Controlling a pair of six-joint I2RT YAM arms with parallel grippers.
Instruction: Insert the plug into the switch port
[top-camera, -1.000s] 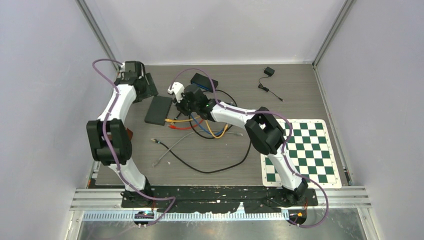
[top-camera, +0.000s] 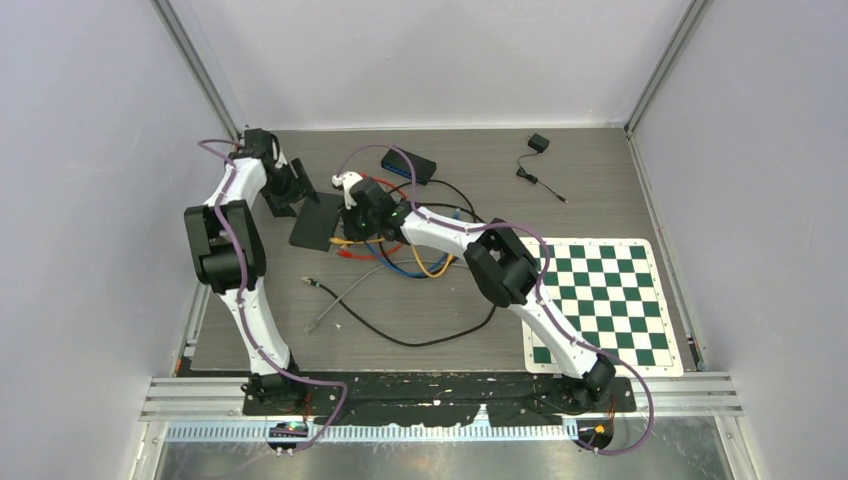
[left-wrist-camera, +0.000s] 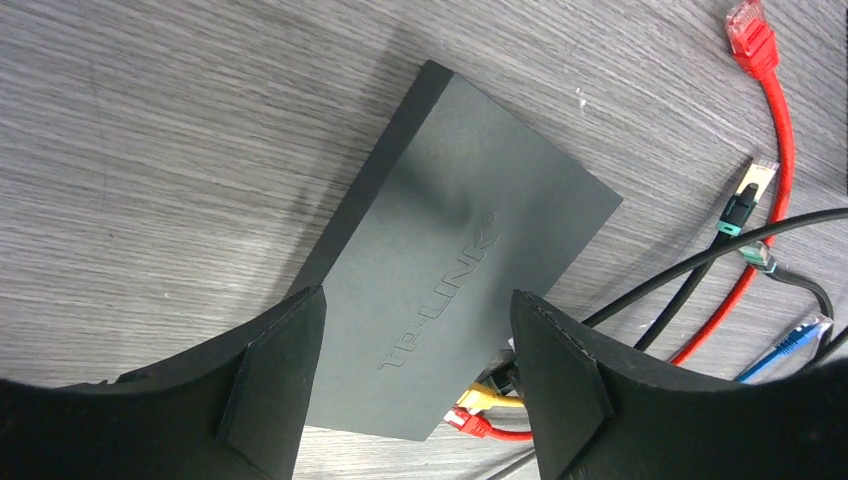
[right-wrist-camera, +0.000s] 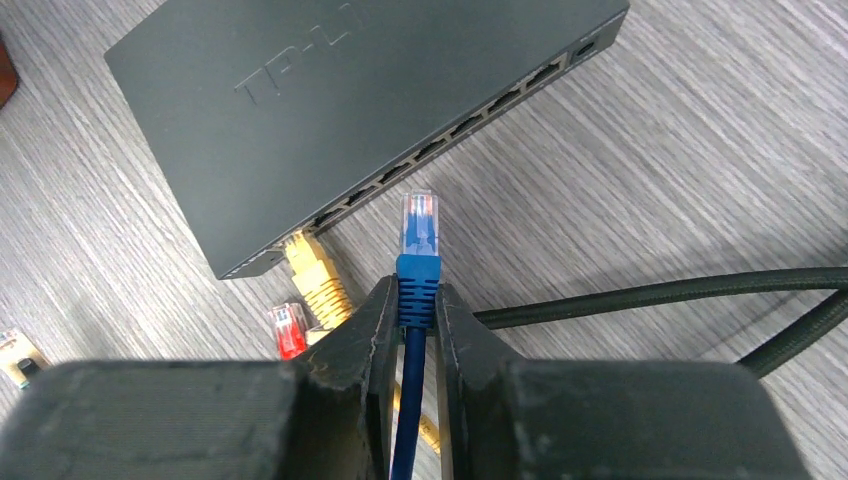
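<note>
A dark TP-LINK switch (top-camera: 314, 222) (right-wrist-camera: 320, 120) lies flat; its row of ports shows in the right wrist view, with a yellow plug (right-wrist-camera: 315, 270) at the leftmost end. My right gripper is shut on a blue plug (right-wrist-camera: 419, 265), its clear tip pointing at the ports, just short of them. My left gripper stands open above the switch's other side, nothing between its fingers.
Loose red, black, yellow and grey cables (top-camera: 400, 340) lie right of and below the switch. Another black box (top-camera: 408, 165), a power adapter (top-camera: 537, 142) and a checkered board (top-camera: 600, 305) are farther right.
Both arms have shifted: the right gripper moved left toward the switch with the blue cable, and the left gripper moved down toward the switch's upper-left.
</note>
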